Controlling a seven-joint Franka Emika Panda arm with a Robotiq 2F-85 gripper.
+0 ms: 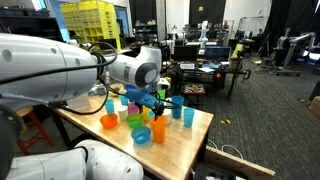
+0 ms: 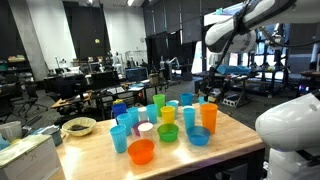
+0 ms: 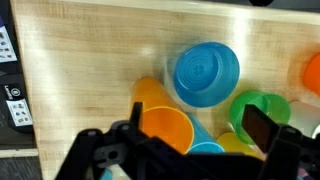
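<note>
In the wrist view my gripper stands open, its dark fingers wide apart above the table. A tall orange cup (image 3: 152, 98) shows between them, nearer the left finger. Just beyond it is a round blue bowl (image 3: 207, 75). A green bowl (image 3: 241, 110) is partly covered by the right finger. From the second exterior view, the orange cup (image 2: 209, 118) stands upright close to the blue bowl (image 2: 198, 135), and the gripper hangs above the cups. No object is held in it.
An orange bowl (image 2: 141, 151) lies near the table's front edge. Several blue, yellow and green cups crowd the table, among them a yellow cup (image 2: 167, 115). Bare wood (image 3: 80, 75) shows left of the orange cup in the wrist view. A woven basket (image 2: 78, 126) sits further back.
</note>
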